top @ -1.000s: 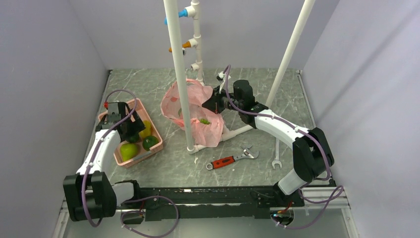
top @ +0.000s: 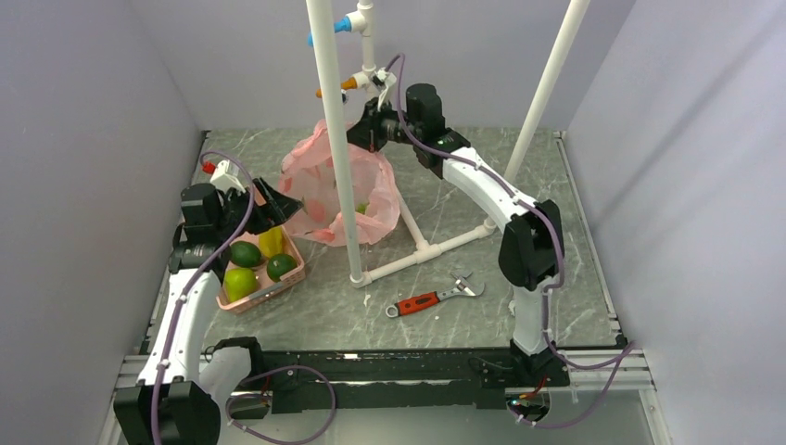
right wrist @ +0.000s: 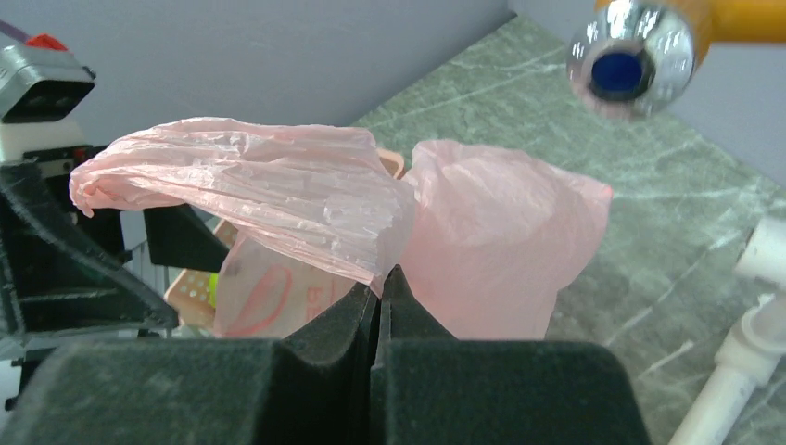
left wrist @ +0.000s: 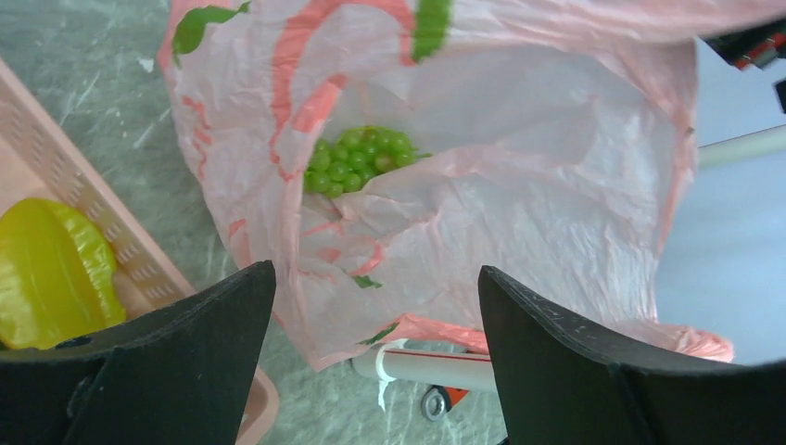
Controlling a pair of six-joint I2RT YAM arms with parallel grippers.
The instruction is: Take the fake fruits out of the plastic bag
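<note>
The pink plastic bag (top: 310,190) hangs with its mouth toward the left, its upper edge pinched in my right gripper (top: 371,139). In the right wrist view the fingers (right wrist: 324,334) of that gripper are closed on the bunched film. Green grapes (left wrist: 357,159) lie inside the bag. My left gripper (top: 295,209) is at the bag's mouth, its fingers (left wrist: 218,315) apart with nothing between them. The basket (top: 298,252) beneath the left arm holds a yellow fruit (top: 271,243), a green-yellow fruit (top: 241,283) and dark green ones (top: 281,267).
A white pipe (top: 335,139) stands in front of the bag, and another pipe (top: 426,252) runs along the table. The adjustable wrench (top: 436,298) lies at the front. Coloured valves (top: 348,83) are at the back. Open table surface shows to the right.
My left gripper has moved up and right, from over the basket to the bag's mouth. My right gripper has moved left and back, drawing the bag with it.
</note>
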